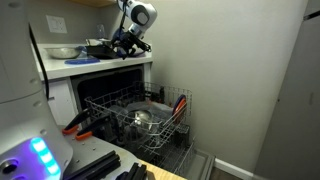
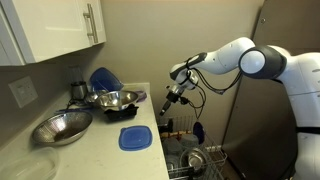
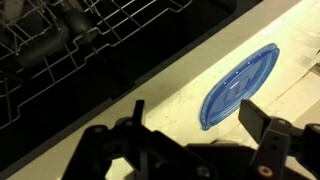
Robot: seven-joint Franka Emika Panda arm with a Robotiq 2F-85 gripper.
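My gripper is open in the wrist view, its two dark fingers wide apart and nothing held between them. A flat blue lid or tray [image 3: 240, 86] lies on the pale counter beyond the fingers, nearer the right one. In exterior view 2 the same blue piece [image 2: 135, 138] rests near the counter's edge, and my gripper [image 2: 166, 105] hangs above and behind it, over the edge side. Exterior view 1 shows the gripper [image 1: 128, 46] just above the counter end, small and dark.
An open dishwasher rack [image 1: 120, 103] stands below the counter, with pots and utensils inside. Metal bowls [image 2: 62, 128] and a colander [image 2: 118, 99] occupy the counter's wall side. Cabinets [image 2: 60, 22] overhang it; a pale, see-through bowl sits at the counter's front [image 2: 110, 165] left.
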